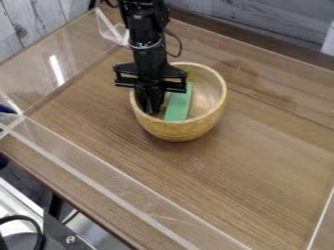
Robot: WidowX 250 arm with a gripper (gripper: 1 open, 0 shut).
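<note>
My black gripper [148, 99] reaches down from the top into the left side of a yellow wooden bowl [202, 121], its fingertips low inside or at the rim. A green block [179, 104] lies in the bowl, just right of the fingers. The fingers look close together; whether anything is between them is hard to tell.
The bowl stands on a brown wooden table [222, 186] with open room to the right and in front. A clear plastic edge runs along the left side. A black cable [20, 223] lies at the lower left edge.
</note>
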